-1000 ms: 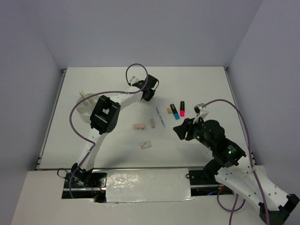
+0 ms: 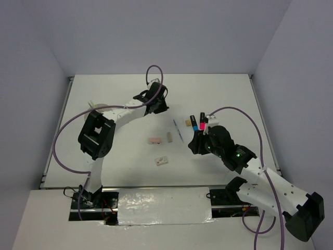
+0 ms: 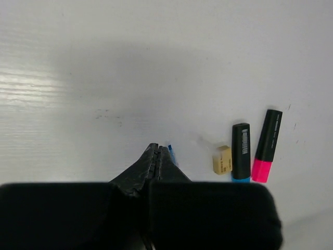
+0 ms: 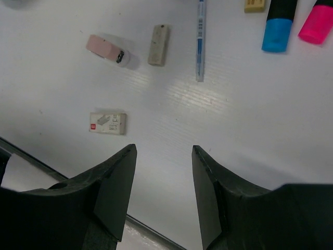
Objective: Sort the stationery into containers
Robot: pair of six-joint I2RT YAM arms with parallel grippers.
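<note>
My left gripper is shut over the far middle of the table, nothing visible between its tips. Right of the middle of the top view my right gripper stands open and empty, above bare table. A blue-capped highlighter (image 2: 193,123), a pink-capped highlighter (image 2: 202,121) and a small yellow eraser (image 3: 222,160) lie close together. Left of them is a thin blue pen (image 2: 178,130). A grey block (image 4: 158,45), a pink-and-clear item (image 4: 107,50) and a white eraser with printing (image 4: 108,123) lie towards the front.
At the far left a whitish container (image 2: 102,106), with light green items (image 2: 91,104) sticking up, is largely hidden by the left arm. The right side and back of the table (image 2: 229,94) are clear. Purple cables arch over both arms.
The left gripper has moved slightly left. My right gripper has shifted slightly left and towards the back, still open.
</note>
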